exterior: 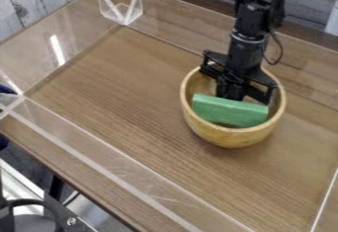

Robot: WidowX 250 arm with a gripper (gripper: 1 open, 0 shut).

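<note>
My black gripper (234, 78) reaches down from the top into a round yellow-tan bowl (224, 137) right of the middle of the table. A green block (230, 111) lies tilted inside the bowl, just below the gripper's fingers. The fingertips are hidden among dark parts at the bowl's back, so I cannot tell whether they touch the block.
The wooden table (106, 98) is clear to the left and front. A clear, angular container (121, 7) stands at the back left. Dark objects (38, 216) are at the lower left beyond the table's edge.
</note>
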